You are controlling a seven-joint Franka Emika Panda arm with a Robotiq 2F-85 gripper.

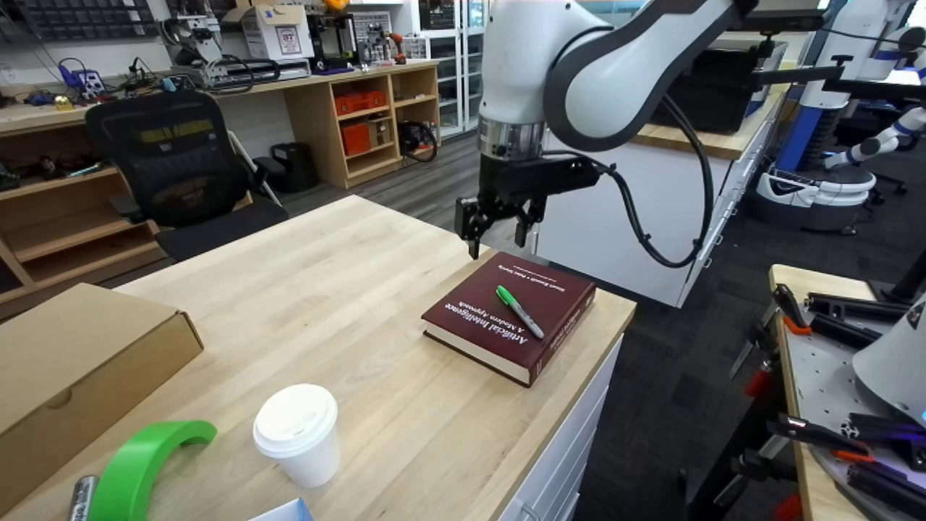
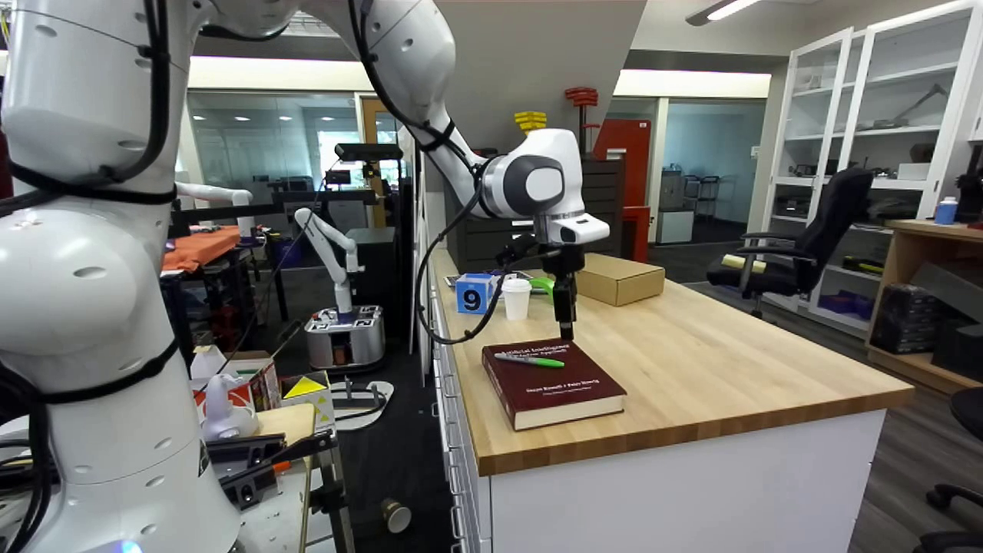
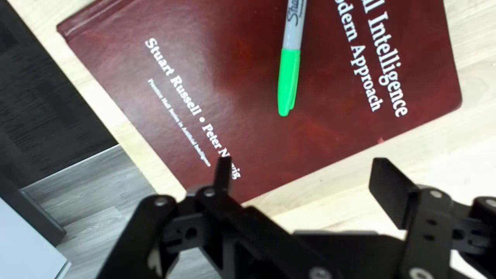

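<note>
A grey marker with a green cap (image 1: pixel 520 312) lies on the cover of a dark red book (image 1: pixel 473 299), which rests flat near the table's edge. In the wrist view the marker (image 3: pixel 290 60) points its cap toward my fingers, clear of both fingers. My gripper (image 1: pixel 497 243) hangs above the far end of the book. Its fingers stand wide apart, with nothing between them, as the wrist view of the gripper shows. Exterior view 2 has the gripper (image 2: pixel 564 332) above the book (image 2: pixel 562 392) as well, seen edge-on.
A white lidded cup (image 1: pixel 299 434), a green arch (image 1: pixel 143 464) and a cardboard box (image 1: pixel 87 373) stand on the same table. A blue numbered box (image 2: pixel 474 293) is beside the cup. The table's middle (image 1: pixel 330 278) is bare.
</note>
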